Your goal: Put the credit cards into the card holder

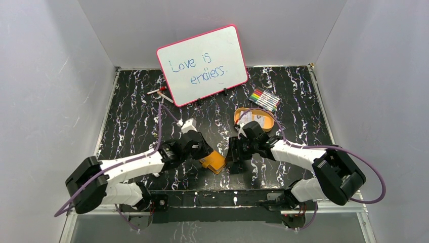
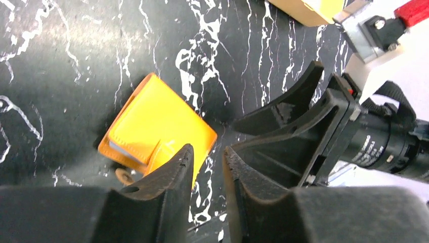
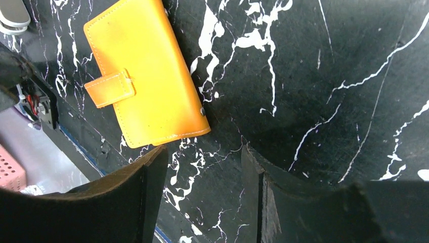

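Note:
The orange card holder (image 1: 216, 161) lies flat on the dark marbled table, its strap (image 3: 110, 89) and yellow-orange cover seen in the right wrist view. My left gripper is above the holder's near part, part open, with nothing seen between its fingers. To the holder's right, my right gripper stands open and empty, apart from the holder. Farther back on the right, cards (image 1: 259, 119) lie in an orange oval tray (image 1: 270, 126), partly hidden by the right arm.
A whiteboard (image 1: 202, 66) with writing stands at the back. Several markers (image 1: 265, 98) lie in a pack at the back right, and loose pens (image 1: 161, 94) rest by the board's left corner. Table space at the left and far right is clear.

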